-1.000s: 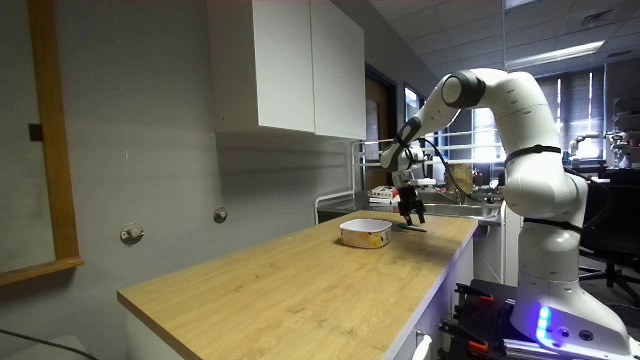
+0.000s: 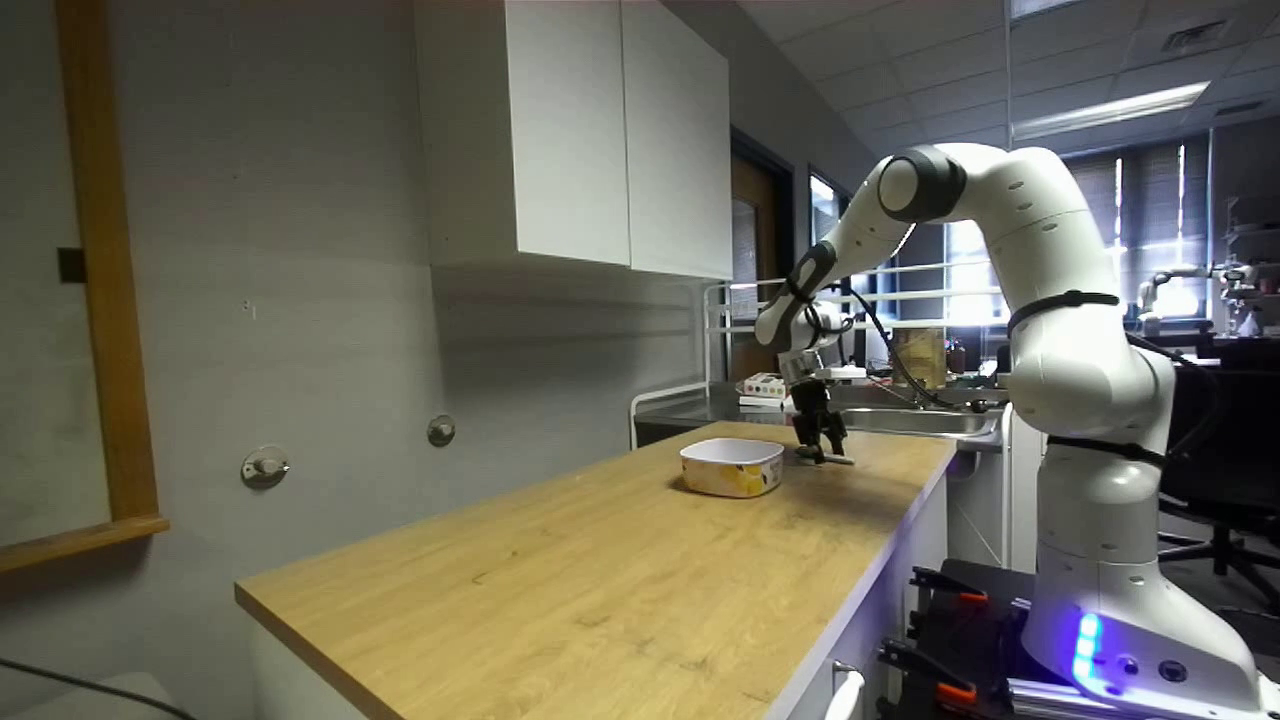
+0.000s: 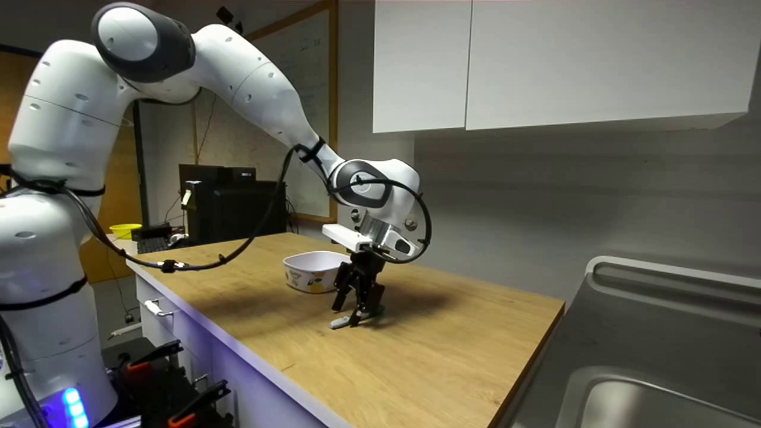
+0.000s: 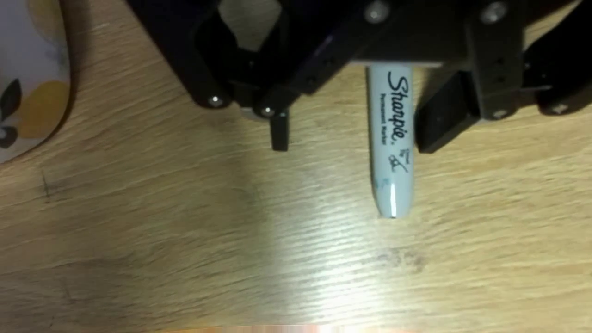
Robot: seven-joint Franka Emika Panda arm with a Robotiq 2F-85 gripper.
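A grey Sharpie marker lies flat on the wooden counter. My gripper is down over it, its fingers apart on either side of the barrel. The right finger is right beside the marker, while a wider gap separates the left finger from it. Part of the marker is hidden under the gripper. In exterior view 2, the gripper points down at the counter, with one end of the marker sticking out by the fingertips.
A white container with a fruit pattern stands on the counter close to the gripper. A sink lies past the counter's far end. Wall cabinets hang above. Much of the counter is bare.
The gripper has come down from just above the marker to around it, close to the counter. The container and marker appear to be in the same place.
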